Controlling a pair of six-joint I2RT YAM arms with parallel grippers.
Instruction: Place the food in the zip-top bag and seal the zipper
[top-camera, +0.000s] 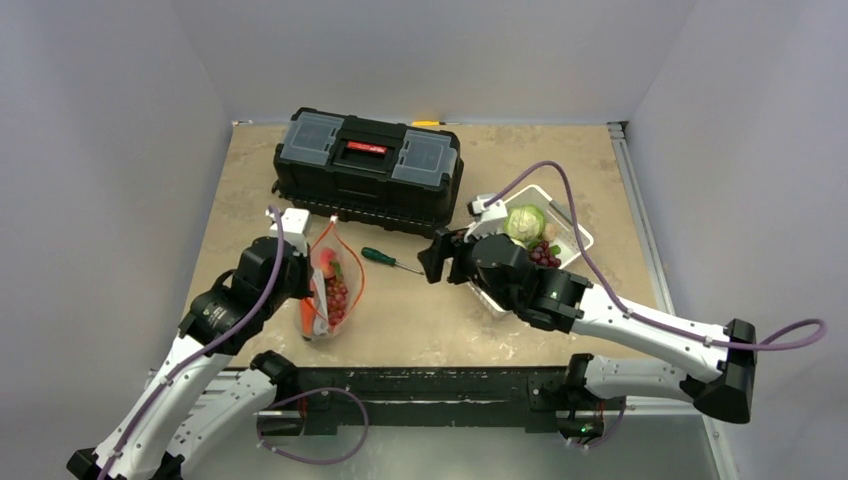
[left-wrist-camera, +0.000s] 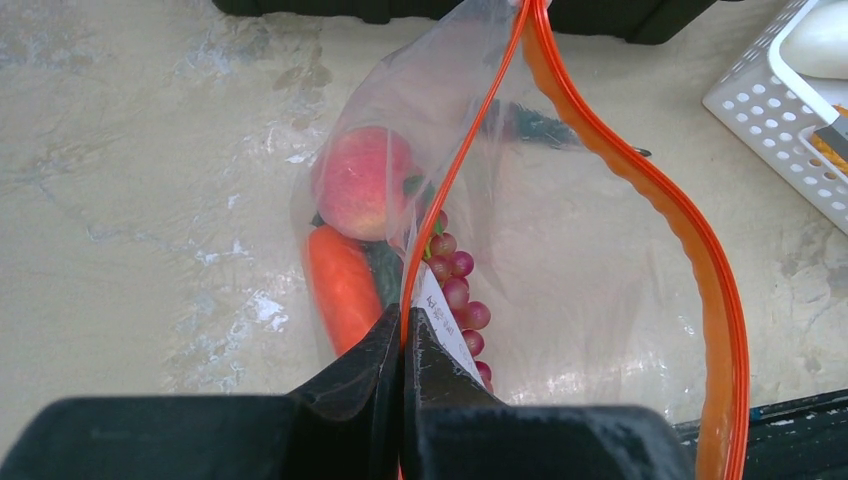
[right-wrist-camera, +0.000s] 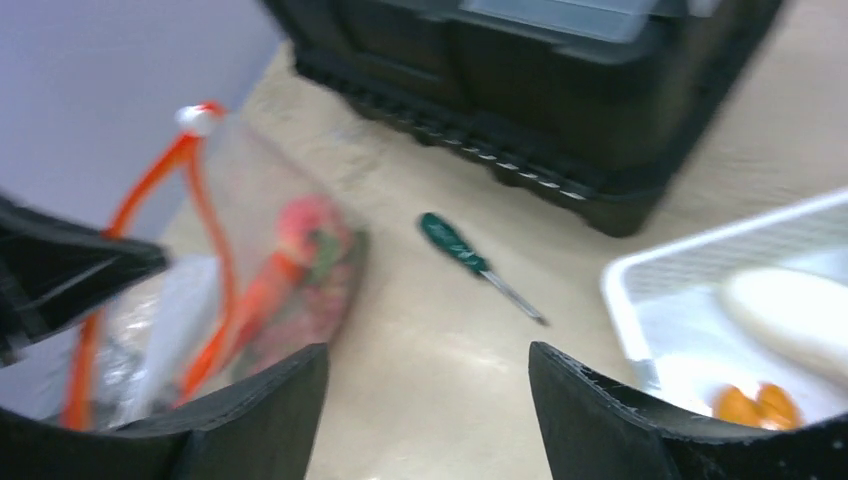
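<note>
The clear zip top bag (left-wrist-camera: 580, 270) has an orange zipper rim that gapes wide. Inside it lie a peach (left-wrist-camera: 362, 183), a carrot (left-wrist-camera: 342, 285) and red grapes (left-wrist-camera: 458, 290), with something dark green partly hidden behind. On the bag's left rim my left gripper is shut, the thin orange edge pinched between its fingertips. Over the table by the screwdriver's tip, just left of the white basket (top-camera: 585, 248), my right gripper stands open with nothing between its fingers.
A black toolbox (top-camera: 365, 170) stands at the back. Between bag and basket lies a green-handled screwdriver (right-wrist-camera: 455, 243). The basket holds a cabbage (top-camera: 525, 223), more grapes (top-camera: 545, 255) and a white vegetable (right-wrist-camera: 785, 310). Bare table lies in front of the screwdriver.
</note>
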